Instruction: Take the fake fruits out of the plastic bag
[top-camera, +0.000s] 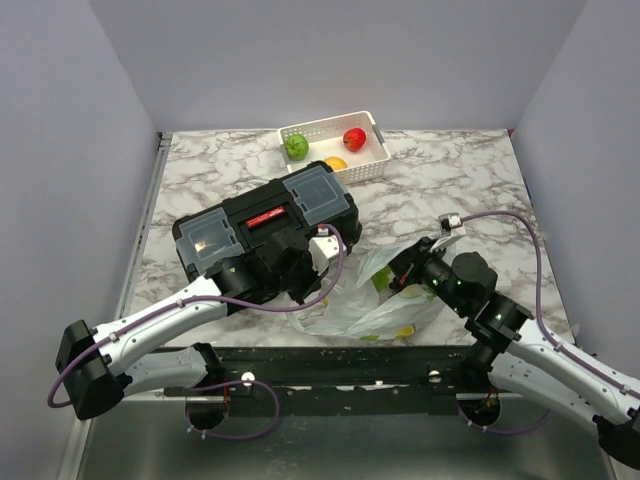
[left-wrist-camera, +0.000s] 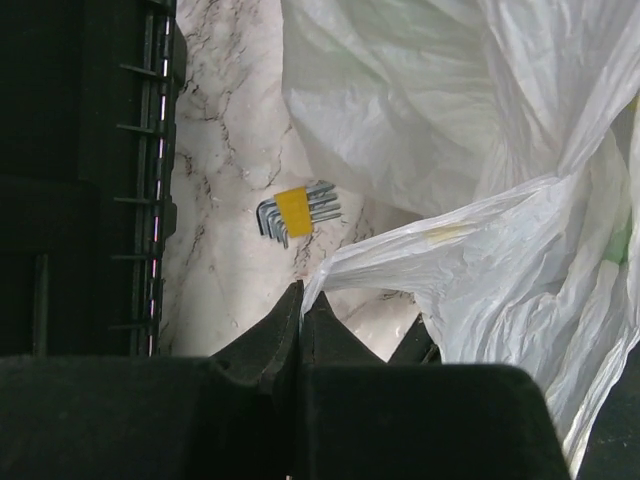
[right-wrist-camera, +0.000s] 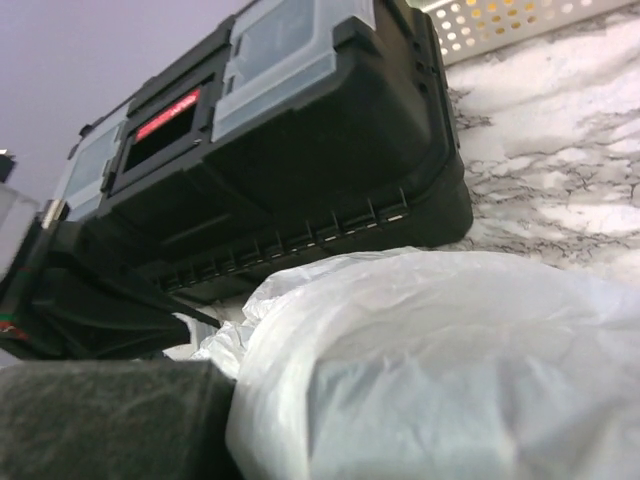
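The white, see-through plastic bag (top-camera: 350, 310) lies bunched between my two arms, with a green fake fruit (top-camera: 381, 279) and a yellow one (top-camera: 405, 331) showing in it. In the left wrist view, my left gripper is shut on a pinched strip of bag film. My right gripper (top-camera: 393, 285) stands at the bag's right side. In the right wrist view, film covers one finger and runs in beside the bare grey finger (right-wrist-camera: 110, 420); the fingers look shut on it. The bag's inside is mostly hidden.
A black toolbox (top-camera: 262, 215) stands close behind my left gripper. Behind it, a white basket (top-camera: 375, 150) holds a green fruit (top-camera: 296, 147), a red one (top-camera: 354, 139) and an orange one (top-camera: 336, 163). Hex keys (left-wrist-camera: 297, 211) lie by the toolbox. The table's back right is clear.
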